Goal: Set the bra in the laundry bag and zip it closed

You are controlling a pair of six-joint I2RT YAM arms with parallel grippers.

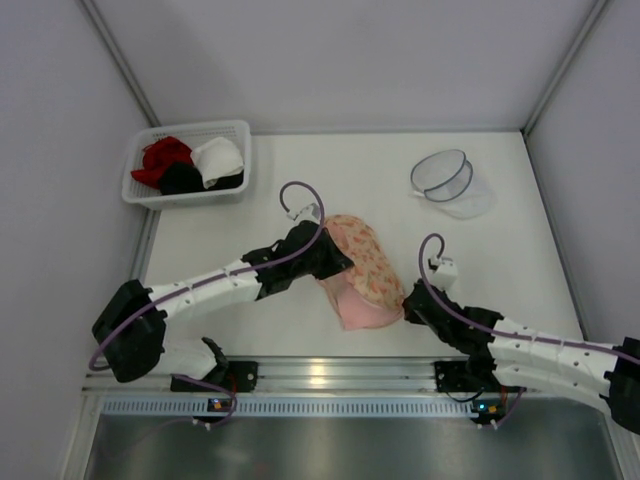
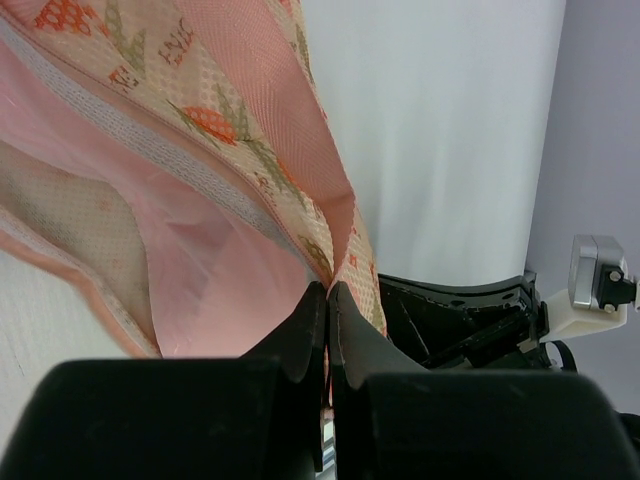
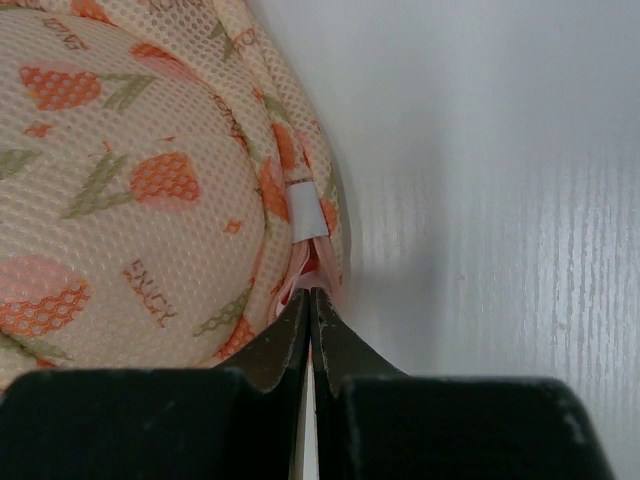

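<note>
A floral cream mesh bag (image 1: 370, 260) with pink edges lies mid-table, a pink cloth inside it showing beneath the zipper-like tape. My left gripper is shut on the edge of the floral fabric at the upper left of it. My right gripper is shut at the lower right end of the floral fabric, at a pink tab below a small white label (image 3: 305, 210); whether the tab is between its fingers I cannot tell. The floral item is a bag.
A white basket (image 1: 240, 130) of red, black and white cloths stands at the back left. A mesh laundry bag (image 1: 450, 190) lies at the back right. The table around is mostly clear.
</note>
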